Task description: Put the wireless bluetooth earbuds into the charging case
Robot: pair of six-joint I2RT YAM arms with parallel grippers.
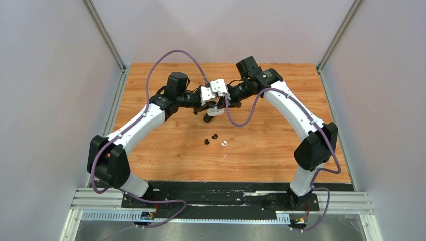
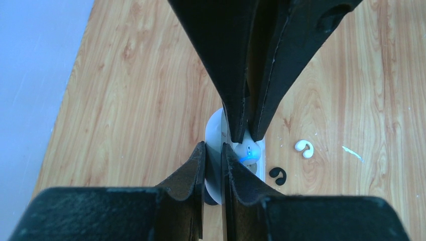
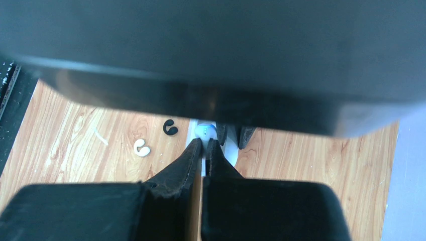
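Observation:
In the left wrist view the white charging case [image 2: 213, 150] is held upright in my left gripper. A white earbud with a blue mark [image 2: 247, 153] sits at the case's opening, between the tips of my right gripper, which is shut there; whether it is seated is hidden. In the top view both grippers meet over the centre of the wooden table [image 1: 261, 155], around the case [image 1: 216, 112].
A white earbud-shaped piece [image 1: 224, 143], two small black pieces [image 1: 207, 141] and a thin white strip [image 1: 224, 156] lie on the table in front. A dark object [image 1: 208, 118] lies under the case.

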